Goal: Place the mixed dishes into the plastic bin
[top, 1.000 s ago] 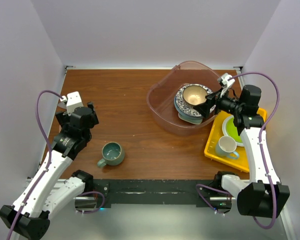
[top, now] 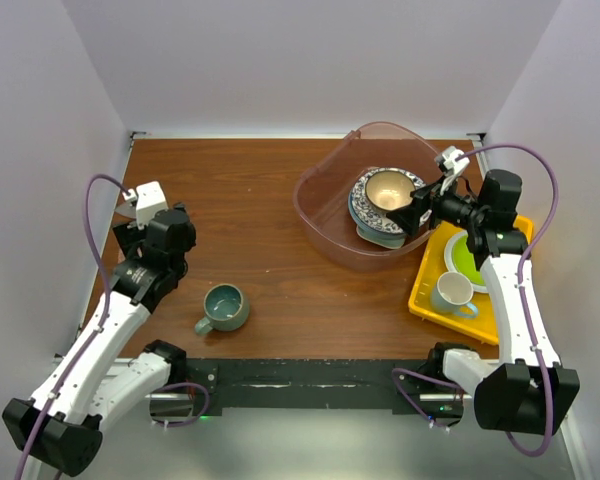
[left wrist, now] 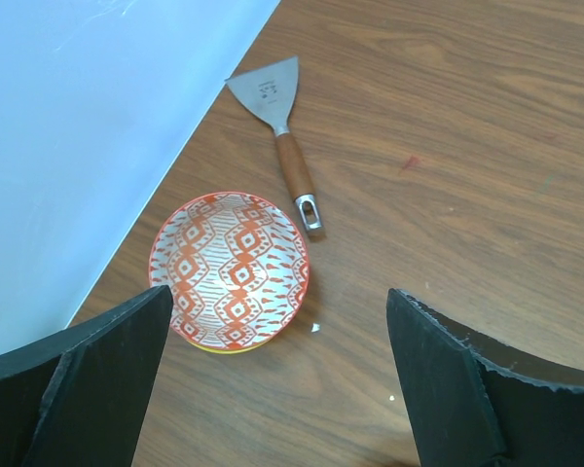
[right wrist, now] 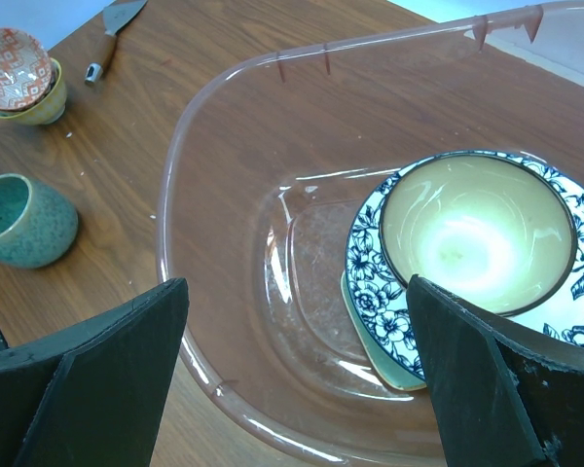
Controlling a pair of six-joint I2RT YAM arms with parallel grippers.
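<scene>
My left gripper is open above a red-patterned bowl, which lies by a scraper; the right wrist view shows a yellow bowl (right wrist: 39, 109) under the patterned one. My right gripper is open over the clear plastic bin (top: 320, 200), which holds a blue-floral plate (right wrist: 375, 302) with a cream bowl (top: 390, 188) on it and a pale green piece (right wrist: 389, 375) beneath. A teal mug (top: 225, 308) stands at the front left of the table.
A yellow tray (top: 428, 300) at the right holds a green plate (top: 462, 258) and a white mug (top: 450, 292). The middle-left of the wooden table is clear. Walls border the sides and back.
My left arm has shifted slightly to the right. The right arm and the dishes show no change.
</scene>
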